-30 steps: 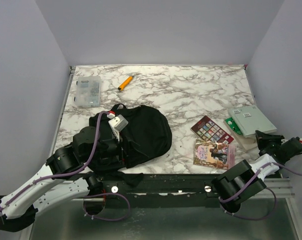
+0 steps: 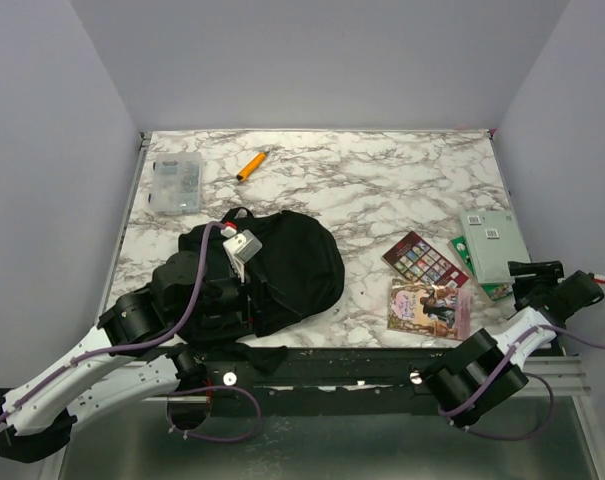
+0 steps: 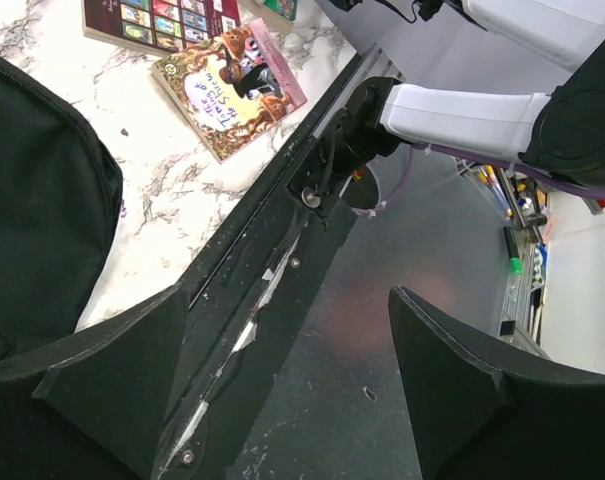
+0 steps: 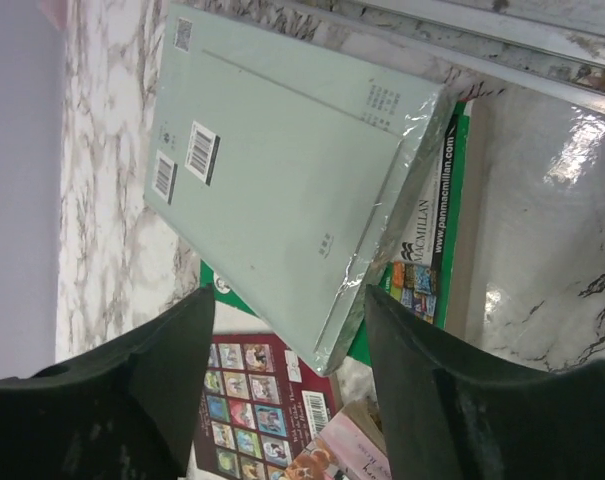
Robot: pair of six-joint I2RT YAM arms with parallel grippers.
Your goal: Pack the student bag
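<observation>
A black bag [image 2: 307, 265] lies on the left half of the table, partly hidden under my left arm. My left gripper is open above the table's front edge, nothing between its fingers. At the far right a pale green book [image 2: 492, 245] rests on a green-edged book [image 4: 452, 220]. Beside them lie a dark red book [image 2: 425, 260] with small pictures and a pink illustrated book [image 2: 429, 307]. My right gripper is part open over the pale green book's near corner. That corner shows between the fingers, but I cannot tell any firm contact.
A clear plastic box [image 2: 176, 183] sits at the back left, with an orange-yellow pen or cutter [image 2: 251, 166] to its right. Marble tabletop is otherwise clear across the back and middle. Grey walls close in both sides.
The pale green book has turned and shifted left over the green-edged book, lying flatter. My right gripper's fingers have spread, and it has moved slightly. The left arm looks still.
</observation>
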